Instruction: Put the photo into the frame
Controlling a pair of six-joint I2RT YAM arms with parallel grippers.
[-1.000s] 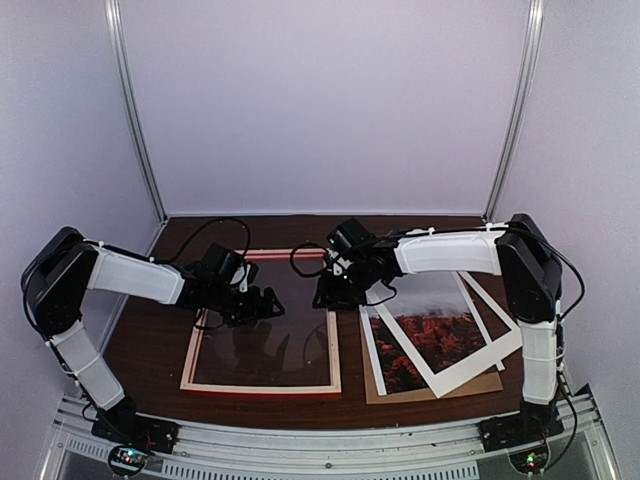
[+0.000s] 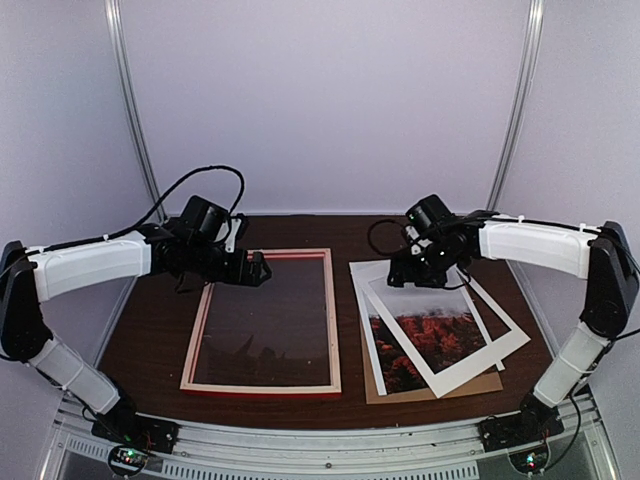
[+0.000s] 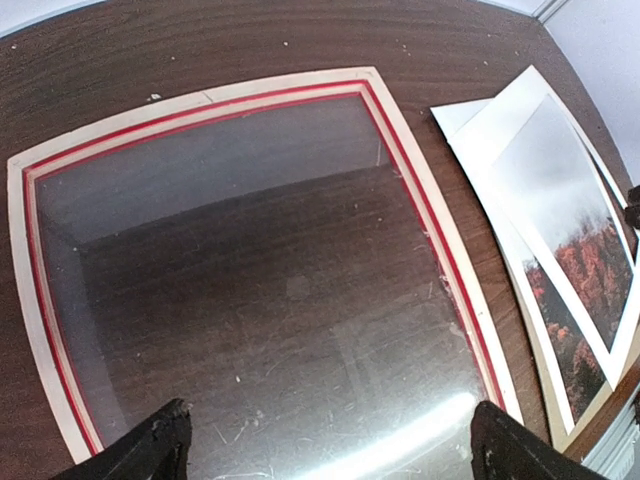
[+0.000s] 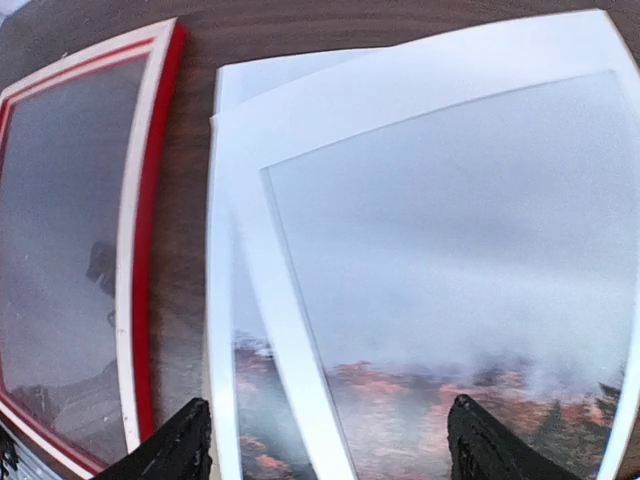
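Note:
The frame point(image 2: 335, 330), pale with a red edge and a clear pane, lies on the left half of the table. To its right lie the photo point(image 2: 395, 370) of red trees and a white mat border point(image 2: 470, 370), overlapping on a brown board point(image 2: 440, 398). My left gripper point(image 2: 256, 268) hangs open and empty over the frame's upper part. My right gripper point(image 2: 405, 273) is above the upper left of the photo pile, its fingers apart in the right wrist view, nothing seen between them but the pile below.
Bare wooden table point(image 2: 150, 360) shows around the frame and pile, with a narrow strip between them. Pale walls enclose the back and sides; a metal rail point(image 2: 330, 440) runs along the front.
My right gripper has moved right, from the frame's right edge to over the photo pile. My left gripper has risen toward the back and slightly left.

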